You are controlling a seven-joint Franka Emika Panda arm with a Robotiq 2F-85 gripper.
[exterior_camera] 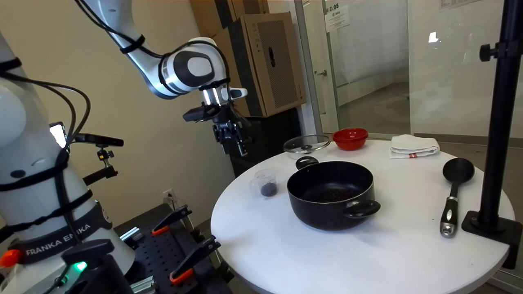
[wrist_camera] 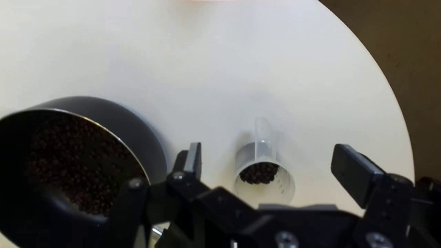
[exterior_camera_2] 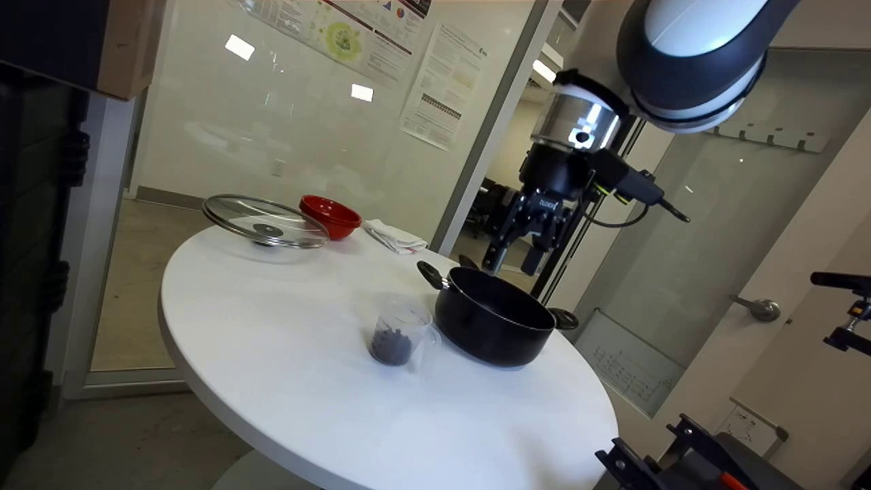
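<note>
A clear measuring cup [wrist_camera: 265,177] stands upright on the white table, with dark beans [wrist_camera: 259,173] in its bottom. In the wrist view it appears between the fingers of my open gripper, well below them. Nothing is held. The black pot [exterior_camera: 331,196] sits beside the cup, uncovered, and dark beans [wrist_camera: 78,161] cover much of its floor. From exterior view 1, my gripper [exterior_camera: 233,147] hangs in the air above and behind the cup's side of the table. The second exterior view shows the cup [exterior_camera_2: 400,331] left of the pot [exterior_camera_2: 494,317].
At the table's far side are a glass lid [exterior_camera: 307,144], a red bowl [exterior_camera: 350,139] and a folded white towel [exterior_camera: 414,146]. A black ladle [exterior_camera: 454,196] lies near a black post [exterior_camera: 497,122]. The tabletop [exterior_camera: 289,259] in front of the pot is clear.
</note>
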